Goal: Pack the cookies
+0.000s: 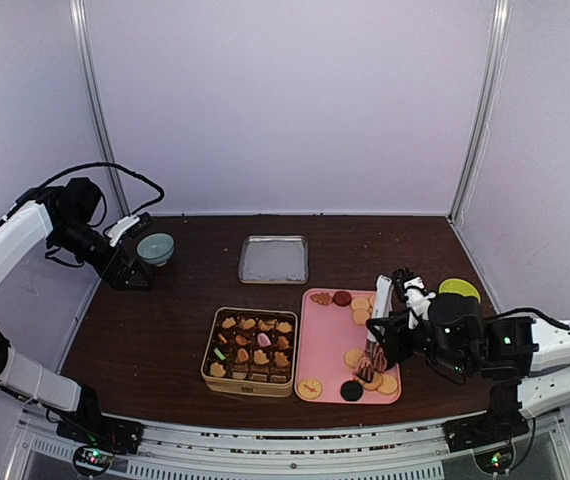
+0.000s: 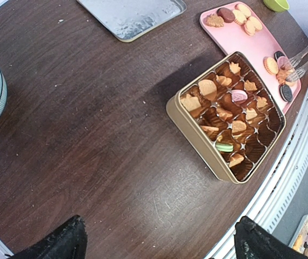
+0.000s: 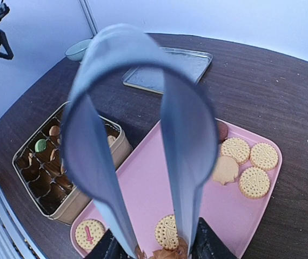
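Observation:
A gold-rimmed cookie box [image 1: 220,385] with divided compartments, many filled with assorted cookies, stands at centre front. Beside it lies a pink tray [image 1: 320,340] holding round cookies, shaped cookies and dark sandwich cookies. My right gripper [image 1: 385,330] is shut on white-handled tongs [image 1: 379,305], whose metal ends are down among the cookies at the tray's near right; whether they grip a cookie I cannot tell. In the right wrist view the tong arms fill the centre. My left gripper [image 1: 125,270] hangs open and empty at the left, high over the table.
An empty metal tray [image 1: 273,258] lies at the back centre. A pale blue bowl [image 1: 156,246] is at the back left, a green bowl [image 1: 459,287] at the back right behind the right arm. The table's left middle is clear.

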